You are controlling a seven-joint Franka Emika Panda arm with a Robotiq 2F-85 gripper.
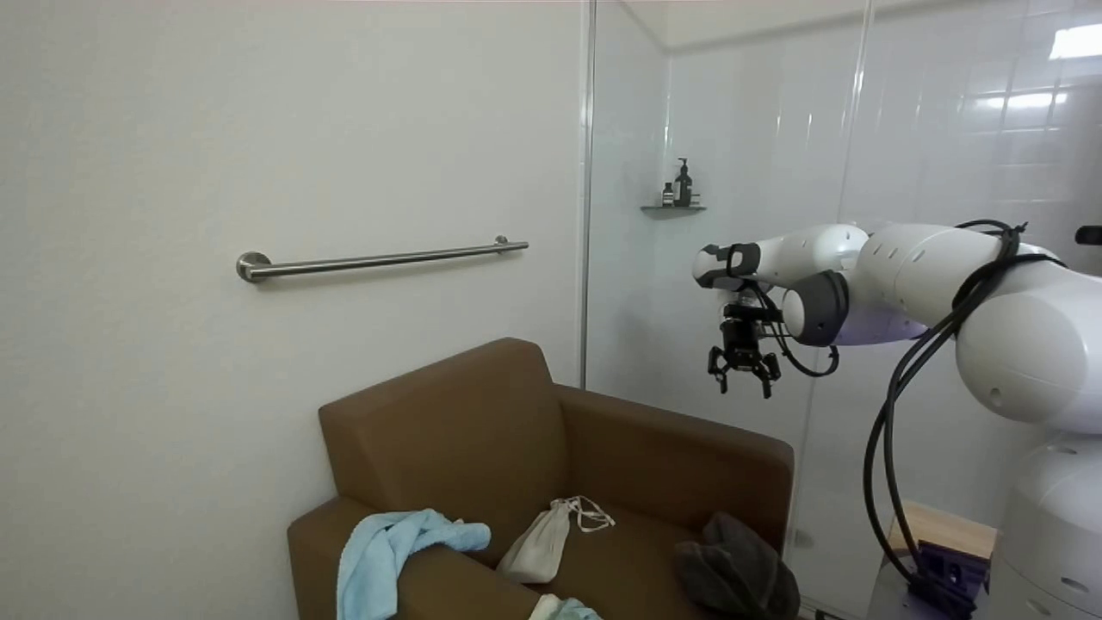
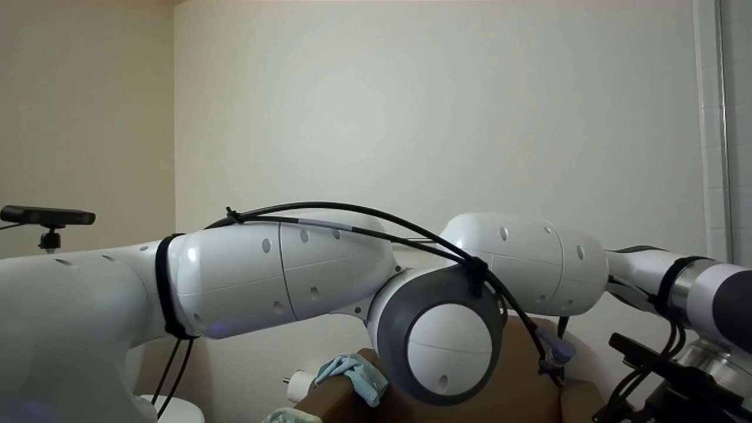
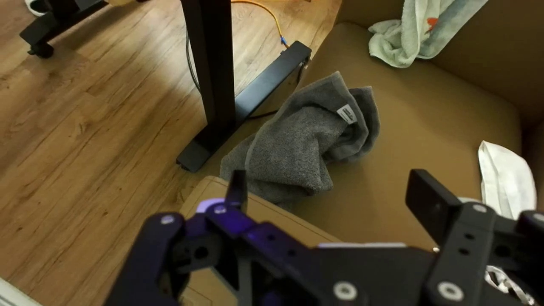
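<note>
A dark grey towel [image 1: 736, 567] lies crumpled on the brown chair's seat, near its front right corner; the wrist view shows the same towel [image 3: 301, 143] with a white label, below the fingers. My gripper [image 1: 745, 384] hangs above the chair's right armrest, fingers pointing down and spread apart. Up close, the gripper is open with nothing between its fingers, and clear height separates it from the towel. In the second exterior view only the black gripper body [image 2: 694, 391] shows at the lower right; its fingertips are out of frame.
The brown armchair [image 1: 444, 434] carries a light blue towel [image 1: 398, 553] over its left armrest, a white drawstring bag [image 1: 540, 544] and a pale cloth [image 3: 403, 43]. A metal bar [image 1: 382, 265] is fixed to the wall. A black stand leg [image 3: 214, 76] stands beside the chair.
</note>
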